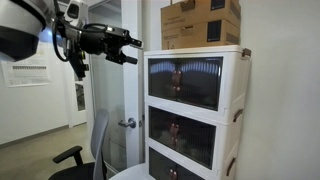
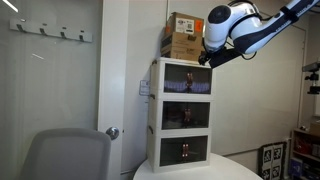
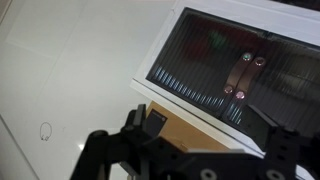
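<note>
A white cabinet point(image 1: 196, 52) with three stacked compartments stands to the right of my gripper point(image 1: 136, 52) in exterior view 1. Its dark, ribbed door panels point(image 2: 185, 79) look closed, each pair with brown handles point(image 3: 238, 76) at the middle. My gripper is open, its fingers spread apart with no object visible between them. It hangs near the height of the top compartment, apart from the cabinet in exterior view 1. The wrist view looks at one pair of doors at a slant, with the fingers along the bottom edge.
Cardboard boxes point(image 1: 200, 24) sit on top of the cabinet. The cabinet stands on a white table point(image 2: 215, 170). A grey chair point(image 2: 68, 155) and a door with a handle point(image 1: 128, 123) are close by.
</note>
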